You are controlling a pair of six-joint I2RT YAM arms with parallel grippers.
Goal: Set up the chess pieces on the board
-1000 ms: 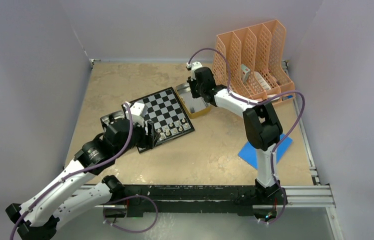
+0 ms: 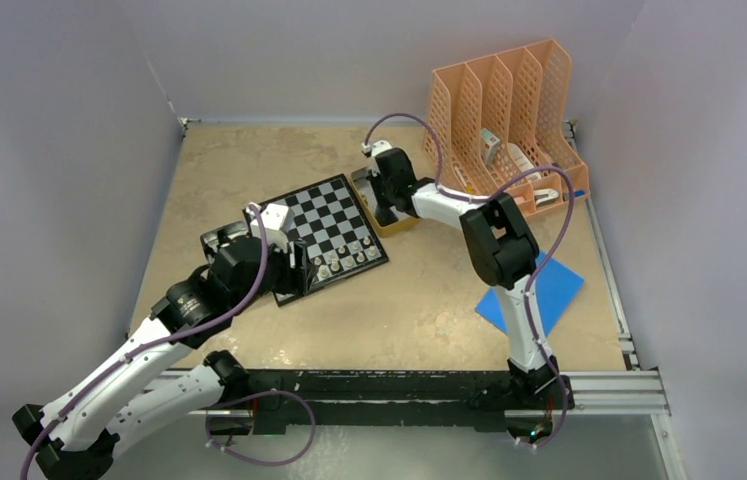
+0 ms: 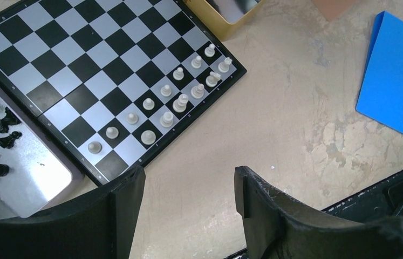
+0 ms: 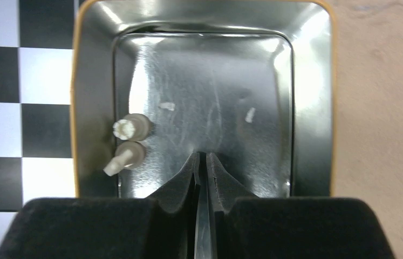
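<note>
White pieces stand in rows on the chessboard (image 3: 117, 70) along one side. A metal box of black pieces (image 3: 37, 172) lies beside it. My left gripper, fingers apart, hangs over the board's near side, empty. My right gripper is down in the yellow-rimmed metal tin (image 4: 311, 91) right of the board, fingertips together; whether anything is between them is hidden. Two white pieces, one upright (image 4: 131, 127) and one paler-tipped (image 4: 129, 156), stand at the tin's left side.
An orange divided organiser (image 2: 509, 100) stands at the back right. A blue folder (image 3: 393, 75) lies at the right. The front table area is clear.
My right arm has moved left and down into the tin over the last second. My left arm shows no visible movement.
</note>
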